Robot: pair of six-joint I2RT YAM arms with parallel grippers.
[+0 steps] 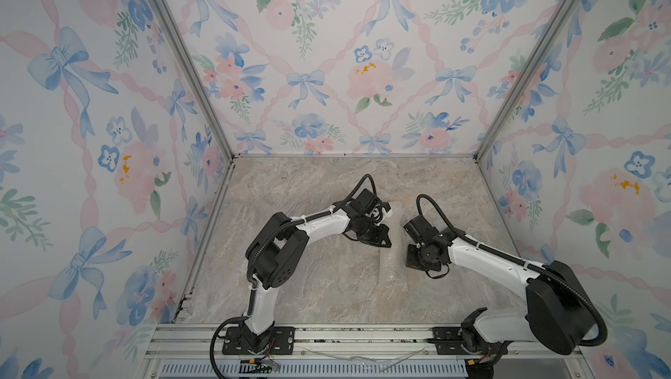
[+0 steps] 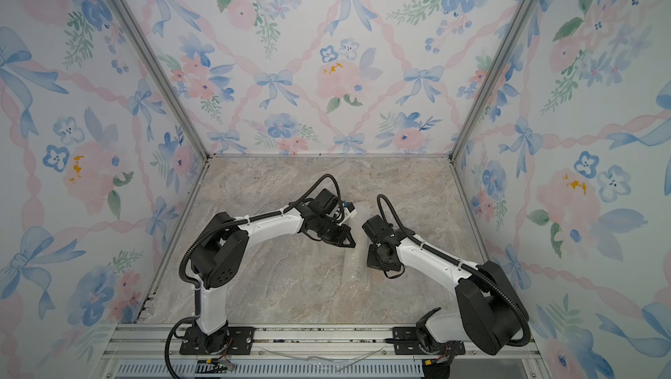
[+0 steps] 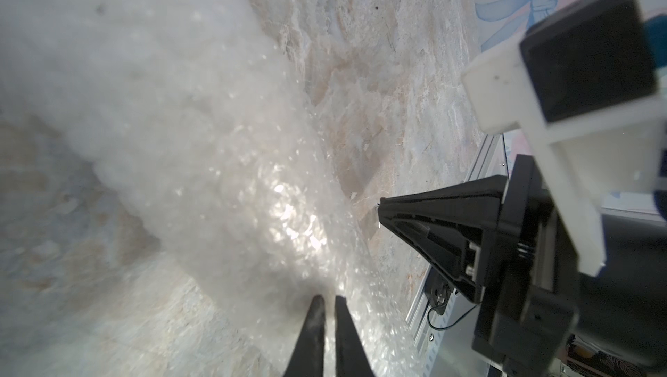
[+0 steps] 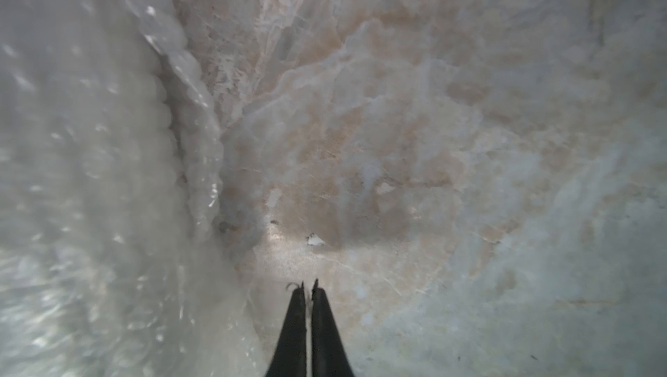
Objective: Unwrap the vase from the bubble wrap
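Observation:
A long bundle of clear bubble wrap point(image 1: 388, 265) lies on the table between my arms; no bare vase surface shows. In the left wrist view the wrap point(image 3: 229, 168) runs diagonally past my left gripper, whose fingertips stand close together over it, with only a slim gap. My right gripper is shut with nothing between its fingers, just right of the bundle and above bare table. A loose edge of the wrap point(image 4: 200, 133) rises along the bundle's side, left of and outside those fingers. The left wrist view also catches my right gripper beside the wrap.
Bare marbled tabletop point(image 1: 293, 187) is free to the left and behind the arms. Papered walls point(image 1: 314, 50) enclose the back and sides. A metal rail point(image 1: 349, 332) runs along the front edge. My two grippers stand close together.

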